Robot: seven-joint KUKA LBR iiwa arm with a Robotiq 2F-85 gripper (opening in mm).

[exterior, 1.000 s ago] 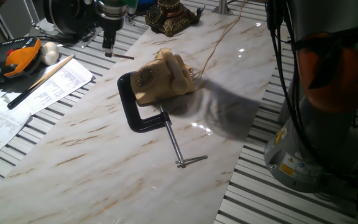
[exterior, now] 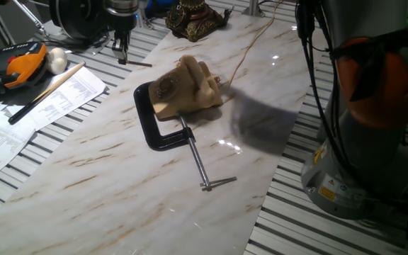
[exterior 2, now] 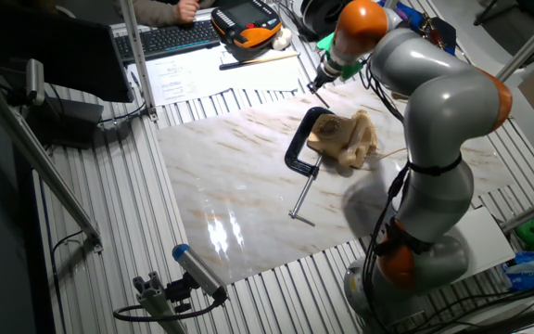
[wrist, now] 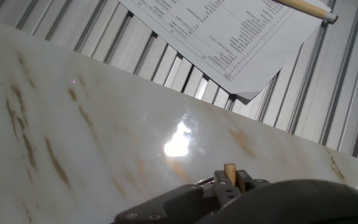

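Note:
My gripper point(exterior: 122, 59) is at the far side of the marble-look board, its black fingers pointing down. In the wrist view, a small tan stick end point(wrist: 230, 173) shows between the dark fingers, which look shut on it. A thin dark stick point(exterior: 140, 64) juts sideways from the fingertips in exterior view 1. Apart from the gripper, a tan rotary-style telephone point(exterior: 186, 88) rests on the board, with a black C-clamp point(exterior: 147, 120) around one side of it. The clamp's screw and T-handle point(exterior: 207, 183) extend toward the front. The far side of the telephone is hidden.
Printed papers point(exterior 2: 188, 79) with a wooden-handled tool point(exterior 2: 258, 60) lie past the board's edge, near an orange-black device point(exterior 2: 246, 25). An ornate dark base point(exterior: 193, 21) stands at the back. A thin cord point(exterior: 250, 49) crosses the board. The board's front left point(exterior: 83, 191) is bare.
The arm's end has shifted slightly left in exterior view 1, and the stick with it a little. The shadow on the board has changed shape. Telephone and clamp look unmoved.

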